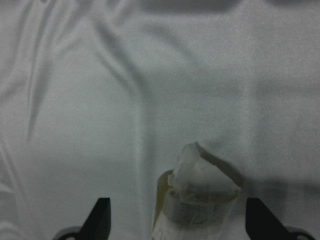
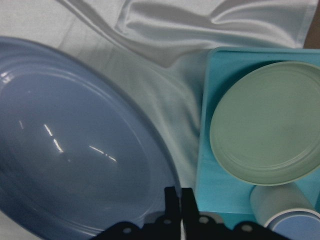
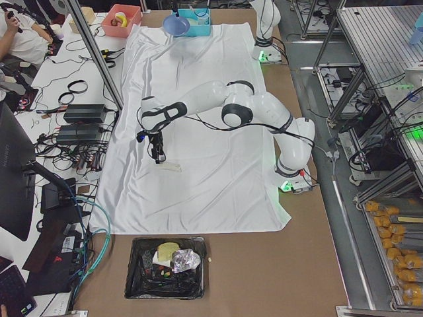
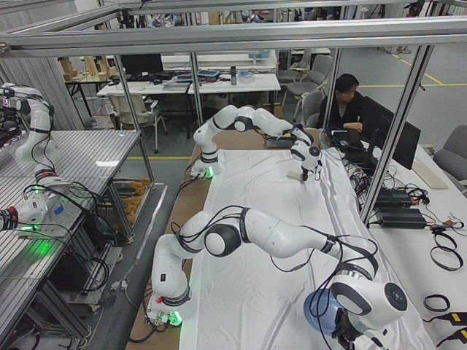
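Note:
A crumpled translucent paper wrapper [image 1: 195,200] lies on the white cloth [image 3: 198,185]. My left gripper [image 3: 158,158] hovers over it, its fingers open on either side in the left wrist view. My right gripper is shut on the rim of a blue plate [image 2: 75,135], held at the far end of the cloth beside a cyan tray [image 2: 205,150]. The tray holds a green plate [image 2: 265,120] and a cup [image 2: 280,205].
A red bin [image 3: 121,30] stands at the back left. A black tray [image 3: 142,271] with food-like items and foil is on the board in front. The cloth's middle is clear.

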